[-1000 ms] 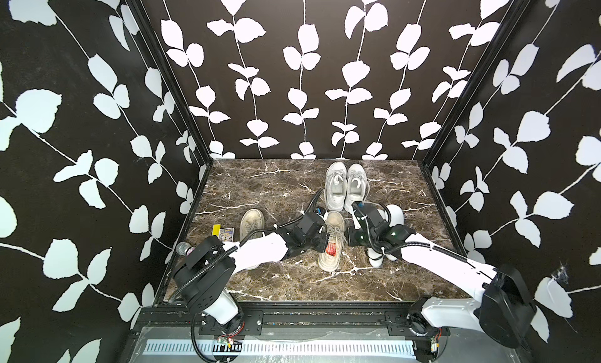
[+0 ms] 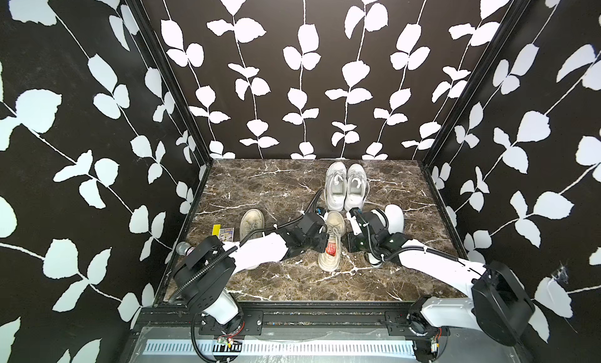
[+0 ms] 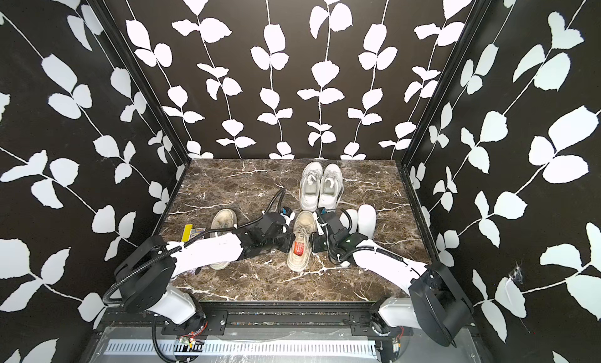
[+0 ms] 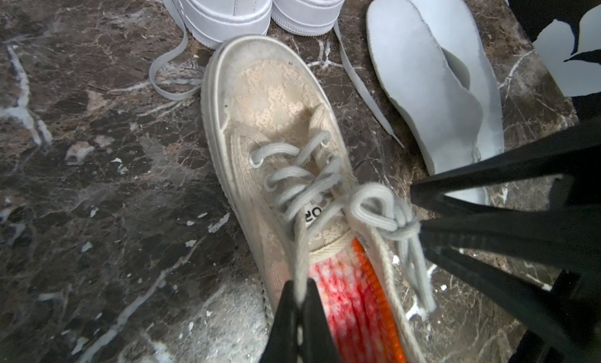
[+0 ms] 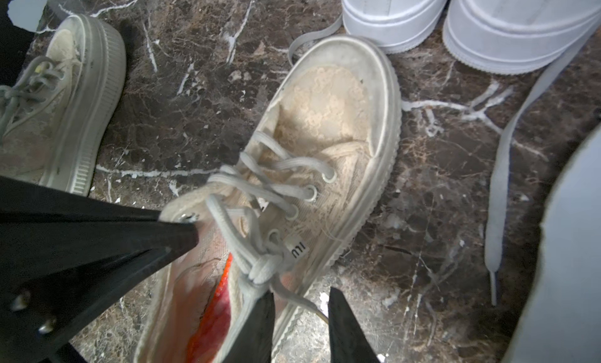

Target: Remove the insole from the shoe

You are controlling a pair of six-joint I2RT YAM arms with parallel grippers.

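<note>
A beige lace-up sneaker (image 2: 331, 234) with a red insole (image 4: 347, 306) inside lies mid-table between both grippers. My left gripper is shut, with a white lace (image 4: 300, 250) running into its fingertips. My right gripper is part open beside the lace knot (image 5: 263, 266), a loose lace end hanging near its gap. In the left wrist view its black fingers reach in from the right toward the knot.
Another beige sneaker (image 2: 253, 222) lies left. A white pair (image 2: 336, 178) stands behind, with laces trailing. White insoles (image 4: 407, 75) lie to the right. A small printed card (image 2: 226, 233) lies at the left.
My right gripper has shifted slightly over the last second, now sitting closer to the middle sneaker. The left arm and shoes look unchanged.
</note>
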